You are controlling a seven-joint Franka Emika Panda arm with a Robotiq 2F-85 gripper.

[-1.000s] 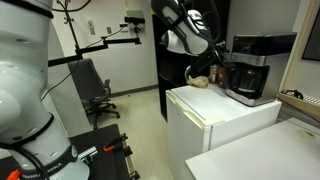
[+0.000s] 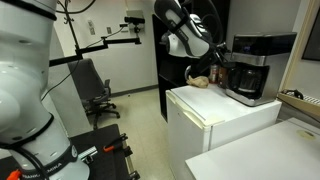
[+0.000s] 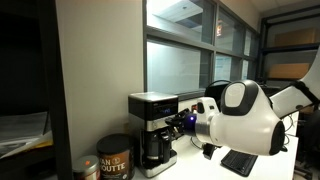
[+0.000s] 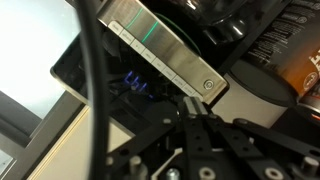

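A black and silver coffee maker [image 2: 258, 68] stands on a white cabinet [image 2: 222, 125]. My gripper [image 3: 184, 119] is beside the upper front of this coffee maker [image 3: 152, 108]. Seen from the wrist, the gripper has its fingers together, with nothing visible between them. Their tips lie close to the silver button panel [image 4: 160, 52] of the machine; whether they touch it I cannot tell. A glass carafe [image 2: 247, 80] shows in the coffee maker's lower front.
An orange-brown coffee can [image 4: 300, 68] stands near the machine; the same can [image 3: 115, 158] has a smaller tin [image 3: 85, 168] beside it. A beige item [image 2: 199, 81] lies farther back on the cabinet. The cabinet top before the machine is largely clear.
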